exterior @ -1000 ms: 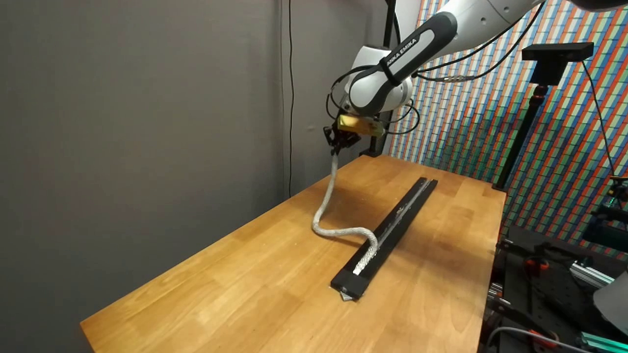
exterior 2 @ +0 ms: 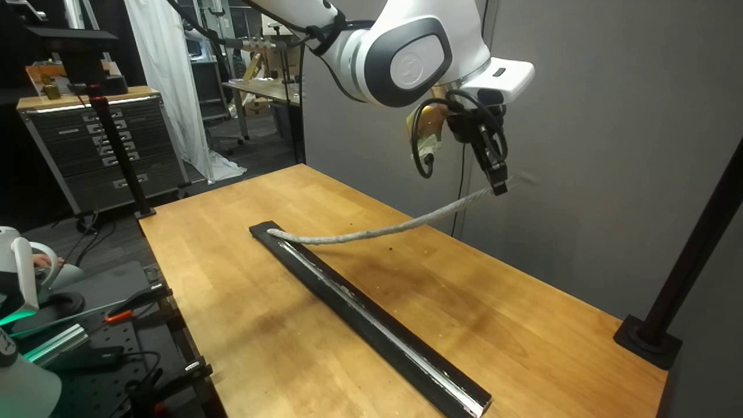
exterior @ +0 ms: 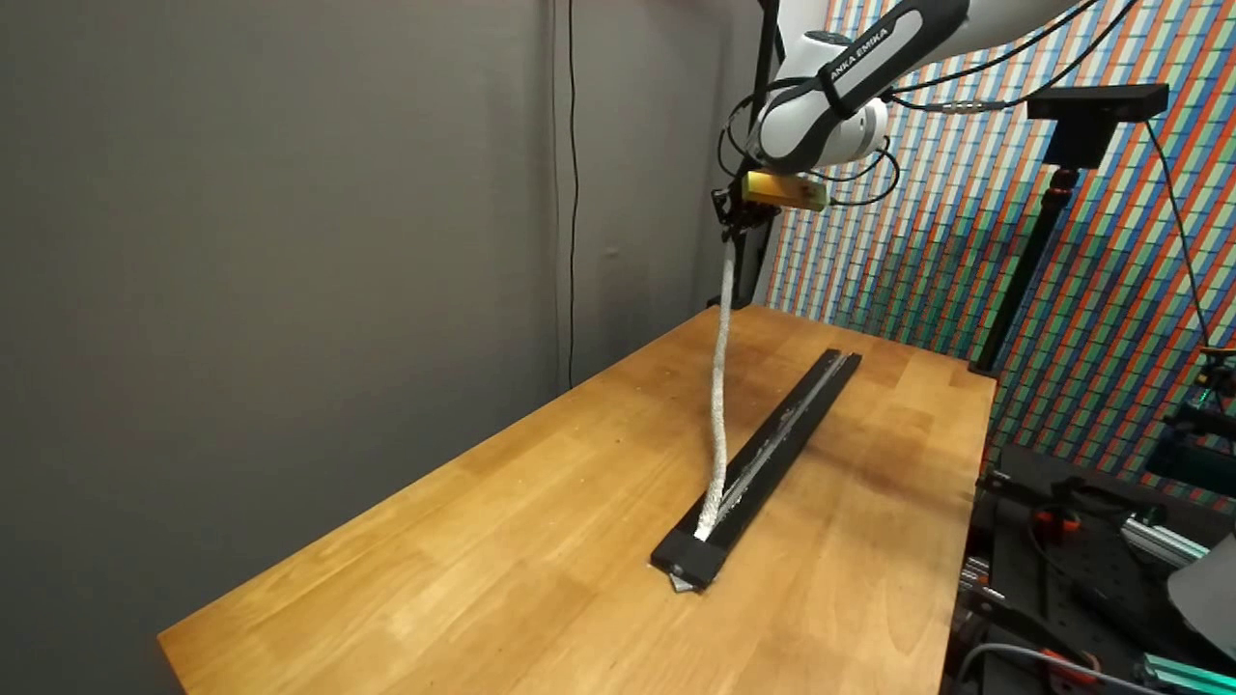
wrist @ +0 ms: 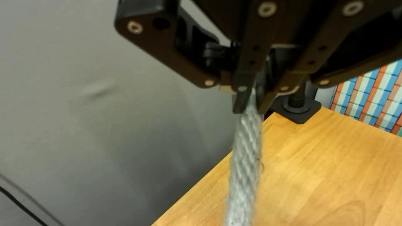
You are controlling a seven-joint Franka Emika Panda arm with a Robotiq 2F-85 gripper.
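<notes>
A whitish braided rope [exterior: 717,405] runs from the near end of a black grooved bar [exterior: 800,427] up to my gripper [exterior: 730,227]. In the second exterior view the rope [exterior 2: 390,229] is drawn out in a gentle sag above the table, its low end at the bar's far end [exterior 2: 263,227]. My gripper [exterior 2: 498,187] is high over the table there, near the grey wall. Seen from the wrist, my gripper is shut on the rope [wrist: 245,162], which hangs down from between the fingertips. The bar's pale groove [exterior 2: 390,334] is bare along most of its length.
The wooden table [exterior: 521,521] is otherwise clear around the bar. A grey wall [exterior: 348,232] borders one long side. Black posts stand at table corners, one with a square base [exterior 2: 648,341]; another carries a camera-like box [exterior: 1095,102].
My gripper has risen and shifted right in the first exterior view, still holding the rope. The rope, which lay in a curve on the table, is now lifted and nearly straight.
</notes>
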